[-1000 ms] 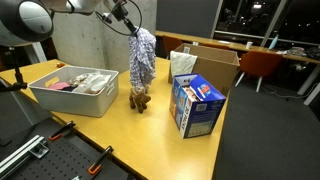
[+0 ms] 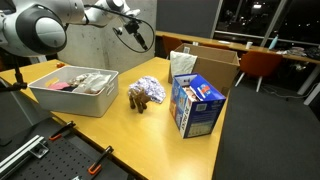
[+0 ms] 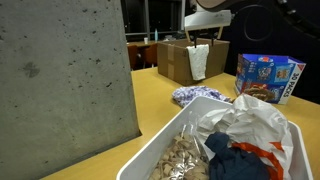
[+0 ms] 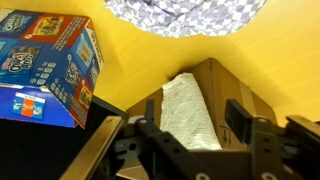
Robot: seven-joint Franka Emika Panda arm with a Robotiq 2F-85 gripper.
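A patterned white-and-purple cloth (image 2: 153,86) lies crumpled on the yellow table, behind a small brown plush toy (image 2: 146,94). High above the table, my gripper (image 2: 145,41) is clear of that cloth. In the wrist view the fingers of the gripper stand apart with nothing held, and the patterned cloth (image 4: 185,14) shows at the top edge. A white cloth (image 4: 187,112) draped over the cardboard box's rim appears below, between the fingers in that view; exterior view 2 also shows this white cloth (image 3: 198,62) hanging there.
The open cardboard box (image 2: 210,65) stands at the back. A blue product carton (image 2: 198,105) is at the right table edge. At left, a white bin (image 2: 75,99) holds bags and dark cloth. Yellow table (image 2: 165,140) is bare in front.
The patterned cloth hung from my gripper about a second ago. Now it is let go and lies on the table, while the gripper remains high.
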